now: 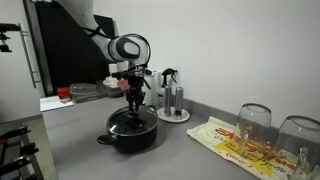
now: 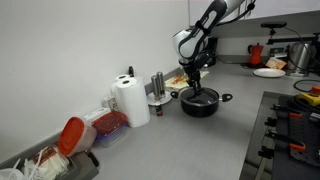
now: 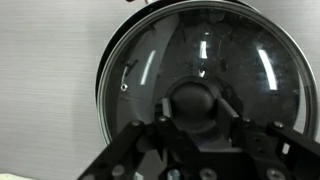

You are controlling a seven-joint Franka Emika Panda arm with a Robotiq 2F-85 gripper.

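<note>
A black pot [image 1: 130, 136] with two side handles stands on the grey table, and its glass lid [image 3: 150, 65] covers the top. In the wrist view the lid's rim sits a little off from the pot's dark rim at the upper left. My gripper is shut on the round black knob [image 3: 190, 98] at the middle of the lid, one finger to each side. From exterior view 2, the gripper [image 2: 197, 91] points down at the lid from above. Whether the lid rests fully on the pot cannot be told.
Bottles and shakers [image 1: 174, 101] stand on a white plate close behind the pot. Two upturned glasses [image 1: 252, 130] are on a patterned cloth [image 1: 222, 139] at the right. A paper towel roll [image 2: 132, 104] stands nearby. The table's front is clear.
</note>
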